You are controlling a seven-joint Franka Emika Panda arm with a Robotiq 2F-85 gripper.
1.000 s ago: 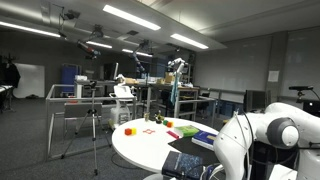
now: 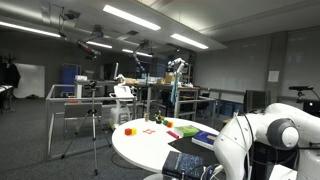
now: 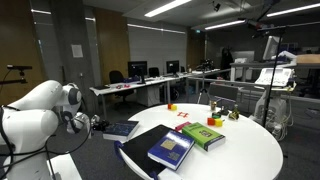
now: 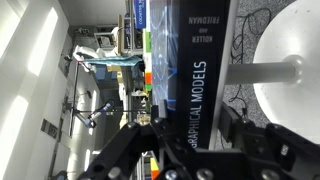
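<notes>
In the wrist view a thick dark book [image 4: 199, 75] stands with its spine toward the camera, lettered "Graphical Models" and "Koller and Friedman". My gripper is shut on it, one finger on each side of the spine's lower end. Exterior view 2 shows the gripper [image 3: 100, 125] at the left edge of the table, against the dark book [image 3: 121, 130]. From exterior view 1 the dark book [image 2: 186, 161] appears at the table's near edge, and the arm hides most of the gripper.
On the white round table [image 3: 245, 150] lie a blue-and-white book [image 3: 170, 150] and a green book [image 3: 203, 137], close to the held book. Small coloured items, including a yellow one [image 3: 218, 123], stand farther back. The table's middle right is clear.
The arm appears to have shifted slightly near the table's edge. The other books and small items stay where they were.
</notes>
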